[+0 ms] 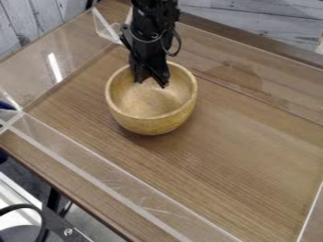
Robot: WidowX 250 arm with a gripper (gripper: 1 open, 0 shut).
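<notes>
A wide wooden bowl (158, 112) sits on the brown table, upper middle of the camera view. The black robot gripper (144, 74) reaches down from the top to the bowl's back rim, left of centre. Its fingertips are dark and small here; it looks shut, and I see nothing clearly held in it. The bowl's inside looks empty.
The wooden table (228, 170) is clear to the right and front. Clear strips run along its left side, and a pale plank wall stands at the back. A dark cable lies at the lower left corner.
</notes>
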